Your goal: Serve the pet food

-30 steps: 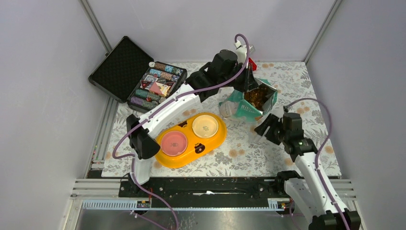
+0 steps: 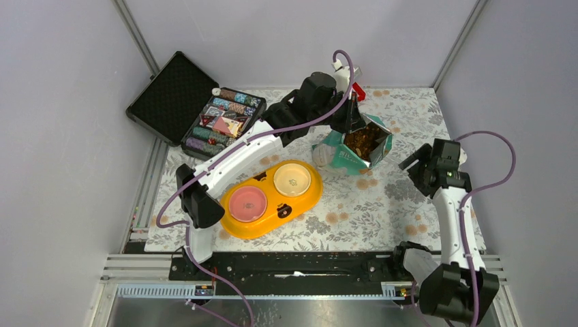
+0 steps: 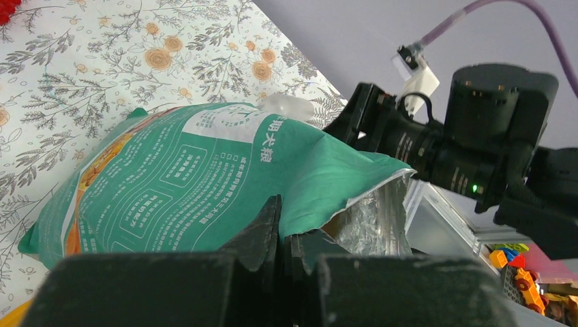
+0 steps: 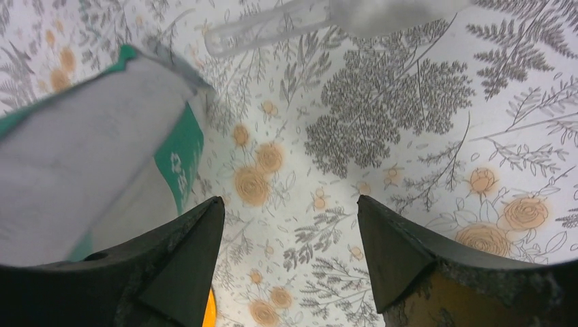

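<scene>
The teal food bag (image 2: 335, 155) stands open with brown kibble (image 2: 361, 142) inside. My left gripper (image 2: 351, 116) is shut on its rim; in the left wrist view the fingers pinch the bag's folded edge. A yellow feeder (image 2: 300, 201) with a cream bowl (image 2: 292, 180) and a pink bowl (image 2: 247, 203) lies left-front of the bag. My right gripper is open and empty, right of the bag in the top view. A translucent scoop (image 4: 266, 30) lies on the table, seen in the right wrist view.
An open case of chips and cards (image 2: 225, 122) sits at the back left. A red object (image 2: 358, 90) is partly hidden at the back. Floral table surface (image 2: 416, 211) is clear at front right.
My right gripper has moved rightward and back from near the bag. The left arm and bag are almost unchanged.
</scene>
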